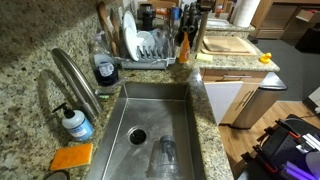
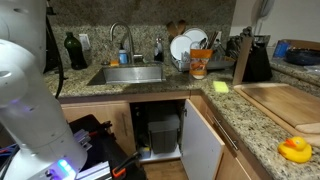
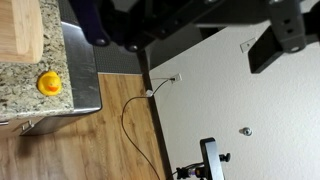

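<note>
Dark parts of my gripper fill the top of the wrist view, blurred and cut off by the frame; I cannot make out whether the fingers are open or shut. No object shows in their grasp. Below them lies the wooden floor (image 3: 120, 155). A yellow rubber duck (image 3: 49, 83) sits on the counter's corner, well apart from the gripper; exterior view 2 has the duck (image 2: 295, 149) at lower right. In exterior view 1 a clear container (image 1: 163, 157) stands in the steel sink (image 1: 155, 97). The white arm (image 2: 40, 115) is at left in exterior view 2.
A cabinet door (image 2: 205, 135) hangs open below the counter, beside a grey bin (image 2: 163, 136). Dish rack (image 1: 150, 50), soap bottle (image 1: 76, 122), orange sponge (image 1: 72, 157) and cutting board (image 1: 228, 45) occupy the counter. A cable (image 3: 126, 125) lies on the floor.
</note>
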